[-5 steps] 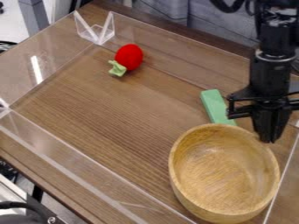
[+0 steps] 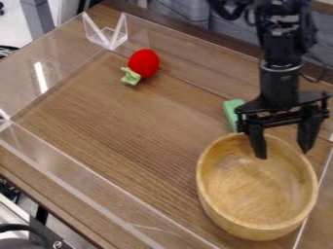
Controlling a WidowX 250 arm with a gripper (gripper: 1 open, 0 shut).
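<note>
The black gripper (image 2: 283, 134) stands open over the back rim of a large tan bowl (image 2: 254, 199) at the lower right, its two fingers pointing down. A green block (image 2: 233, 115) lies behind the bowl, partly hidden by the gripper's left side. Whether anything is below the fingers inside the bowl is not visible beyond its empty-looking floor.
A red object with a pale green end (image 2: 143, 64) lies at the upper left of the wooden table (image 2: 104, 136). A clear plastic container (image 2: 107, 31) sits at the back left corner. The middle and lower left of the table are free.
The gripper has moved left, toward the green block, now covering part of it. The bowl has shifted slightly back and to the right; the other objects appear in the same places.
</note>
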